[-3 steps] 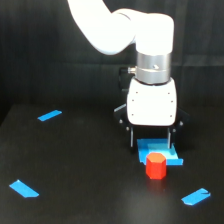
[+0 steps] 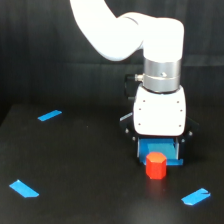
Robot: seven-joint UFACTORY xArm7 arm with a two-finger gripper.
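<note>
A red hexagonal block stands on the dark table, in front of a blue square piece. My gripper, with its white body and dark fingers, points straight down over the blue piece, just behind the red block. Its fingers look spread apart to either side, so it appears open. The dark fingertips are hard to make out against the black background. Part of the blue piece is hidden by the red block and the gripper's body.
Blue tape strips lie flat on the table: one at the back left, one at the front left and one at the front right. The left and middle of the table are otherwise clear.
My gripper has come down and slightly to the right, closer over the blue piece. The red block and blue piece show no clear movement.
</note>
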